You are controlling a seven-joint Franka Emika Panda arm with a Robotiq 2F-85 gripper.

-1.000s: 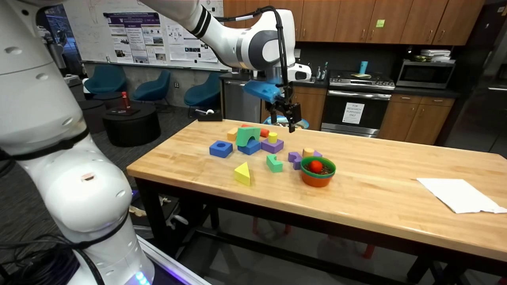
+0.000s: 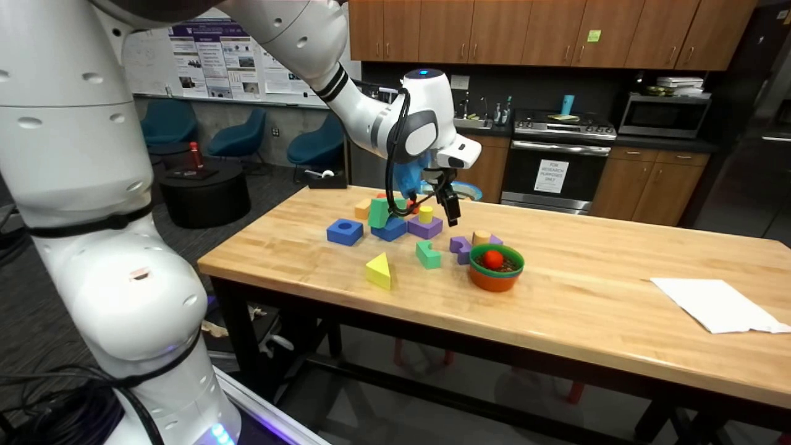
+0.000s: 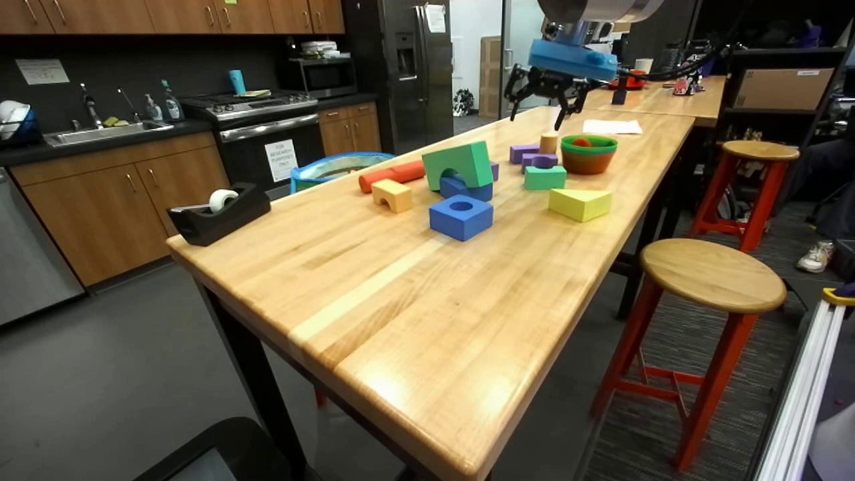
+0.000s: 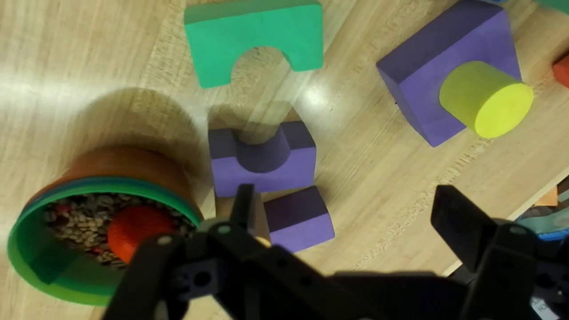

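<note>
My gripper stands open above the table, its fingers wide apart with nothing between them. In the wrist view, the left finger partly covers a tan cylinder and reaches towards a purple block (image 4: 301,219). Just above these lies a purple notched block (image 4: 266,165). A yellow cylinder (image 4: 485,98) stands on another purple block (image 4: 410,69) at the upper right. At the lower left are stacked bowls (image 4: 106,184), green inside orange, containing brown bits and a red ball (image 4: 136,229). A green arch block (image 4: 256,32) lies near the top.
In exterior view 2, a green arch (image 3: 465,160) leans on a blue block (image 3: 469,189), near a blue holed block (image 3: 461,218), an orange arch (image 3: 393,195) and a red cylinder (image 3: 394,174). A yellow wedge (image 2: 379,272) lies nearer the front. White paper (image 2: 715,304) rests at the right; table between is clear.
The arm has bent lower and its wrist has turned, with the gripper now nearer the blocks and slightly left in exterior view 1. Blocks and bowls look unmoved.
</note>
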